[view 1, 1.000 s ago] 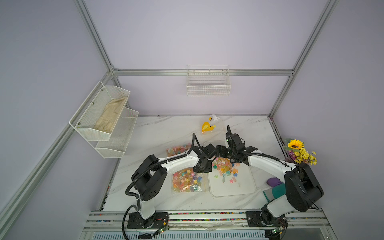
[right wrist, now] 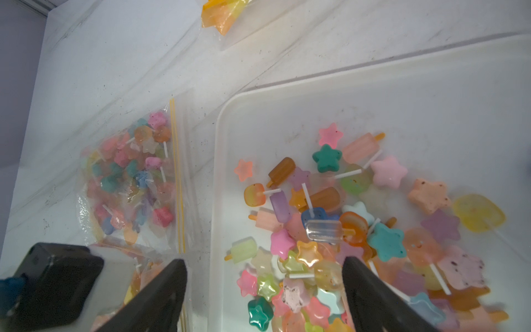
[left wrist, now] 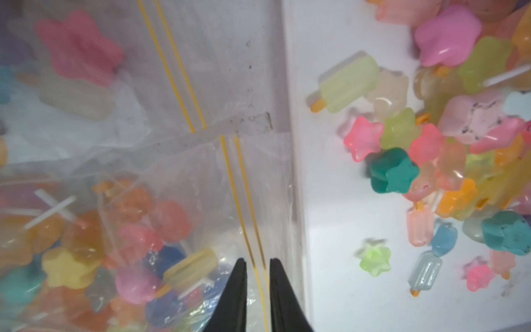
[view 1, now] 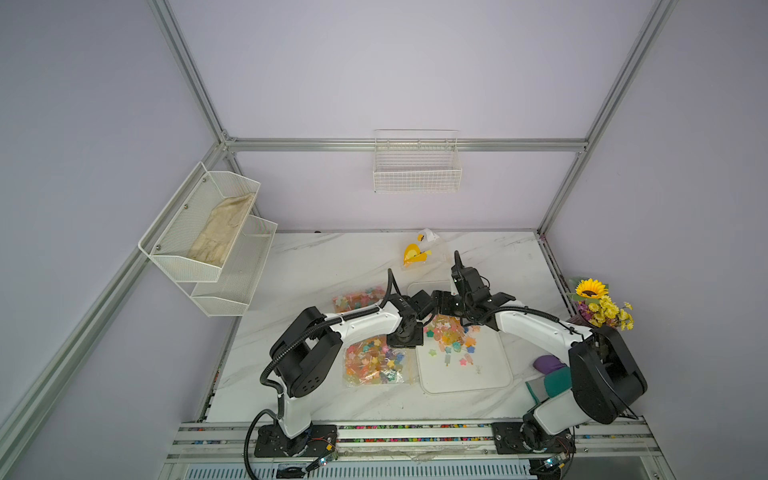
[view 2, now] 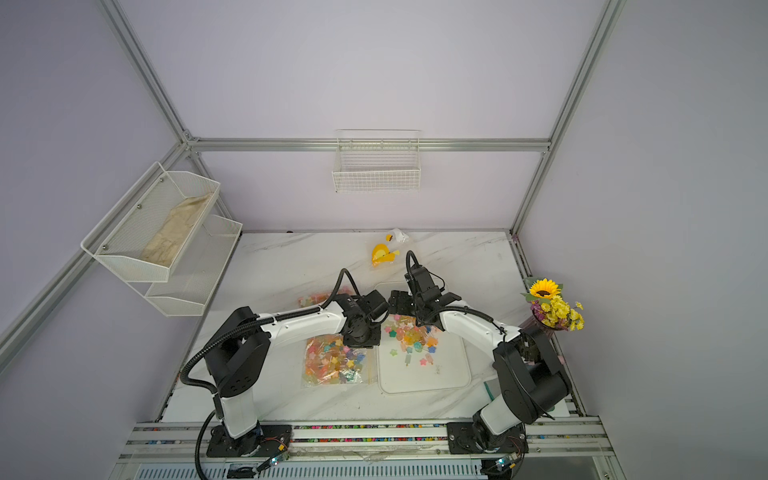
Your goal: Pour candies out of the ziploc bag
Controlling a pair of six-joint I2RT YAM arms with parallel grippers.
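Two clear ziploc bags of colourful candies lie left of the white tray (view 1: 468,372): a back bag (right wrist: 132,171) and a front bag (left wrist: 132,238), both with yellow seal lines. Loose candies (right wrist: 320,249) cover part of the tray. My left gripper is low over the front bag's seal by the tray edge, fingertips a small gap apart; whether it touches the plastic I cannot tell. My right gripper is open above the tray's loose candies, nothing visible between its fingers.
A bag with yellow things (view 1: 414,254) lies at the back. Flowers (view 1: 596,296) and purple and teal items (view 1: 548,364) are on the right. Wire baskets hang on the left and back walls. The back right of the table is clear.
The left arm has shifted very slightly, its gripper staying over the front bag's edge. The right arm and the tray look unchanged.
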